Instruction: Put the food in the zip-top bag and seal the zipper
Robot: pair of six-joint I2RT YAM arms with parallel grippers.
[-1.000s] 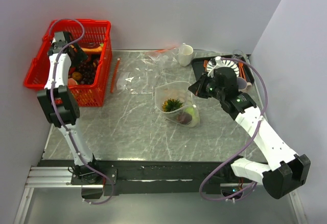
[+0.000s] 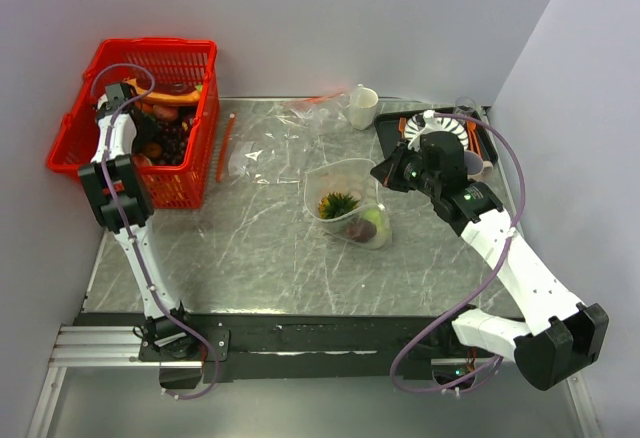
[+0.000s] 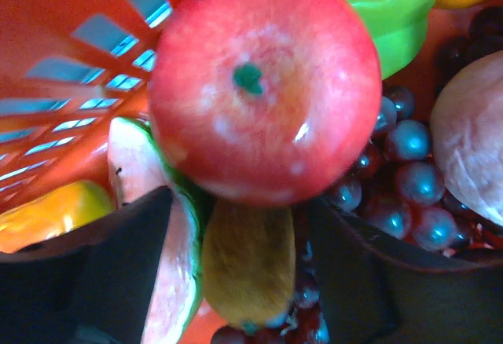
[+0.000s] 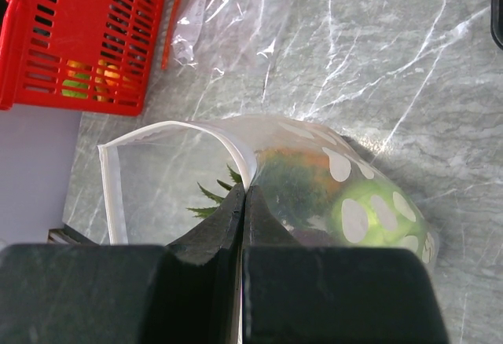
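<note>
The clear zip top bag [image 2: 345, 173] stands mouth-open on the counter, with a green leafy top [image 2: 338, 204] and a green item [image 4: 369, 222] inside. My right gripper is shut on the bag's rim at its right side. Down in the red basket [image 2: 178, 190], my left gripper has its fingers apart. Between and below them is a brown oblong food [image 3: 248, 261]; whether they touch it I cannot tell. A red apple [image 3: 263, 85] lies just beyond the fingertips, with a watermelon slice [image 3: 174, 258] alongside.
Dark grapes [image 3: 416, 183] and a pinkish round food [image 3: 475, 136] fill the basket nearby. Flat clear bags [image 2: 270, 150] lie behind the open bag, near a white mug [image 2: 363, 107]. A black tray [image 2: 389, 136] is at the back right. The counter's front left is clear.
The left gripper has gone lower into the basket, shifting slightly toward the left. The right arm and the bag are nearly still.
</note>
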